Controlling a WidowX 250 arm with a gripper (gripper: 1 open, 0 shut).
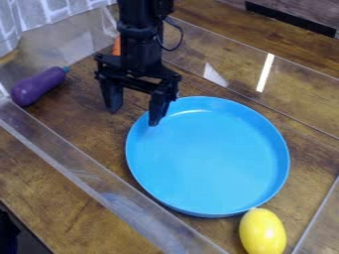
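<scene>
My black gripper [135,99] hangs at the upper centre of the view, open, its fingers spread astride the upper left rim of a round blue plate [205,157]. A purple eggplant [36,87] lies to the left of the gripper. A yellow oval object [263,230] lies below the plate at the bottom right. An orange object [117,47] is partly hidden behind my arm.
Transparent walls edge the wooden surface along the left and right. Bare wood [245,55] is clear at the upper right and to the lower left of the plate.
</scene>
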